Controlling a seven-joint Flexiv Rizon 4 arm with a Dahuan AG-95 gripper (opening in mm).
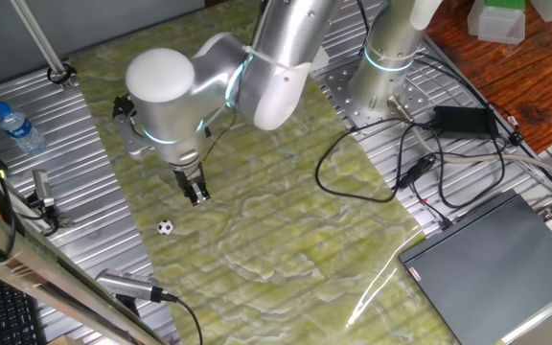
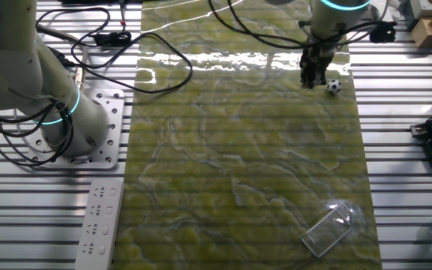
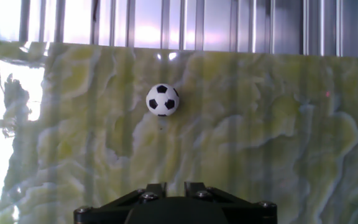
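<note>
A small black-and-white soccer ball [image 1: 165, 227] rests on the green marbled mat [image 1: 257, 240], close to its left edge in exterior view 1. In the wrist view the ball [image 3: 162, 99] lies above centre, ahead of the fingertips and clear of them. My gripper [image 1: 199, 198] points down beside the ball, to its upper right in exterior view 1. Exterior view 2 has the dark gripper [image 2: 313, 81] just left of the ball [image 2: 334, 86]. A narrow gap separates the fingertips at the bottom of the wrist view, and my gripper stands open with nothing between them.
A small white toy goal with a net sits on the mat in exterior view 2. A laptop [image 1: 501, 273], looped black cables [image 1: 357, 199] and a water bottle [image 1: 19, 128] stand around the mat. Its middle is free.
</note>
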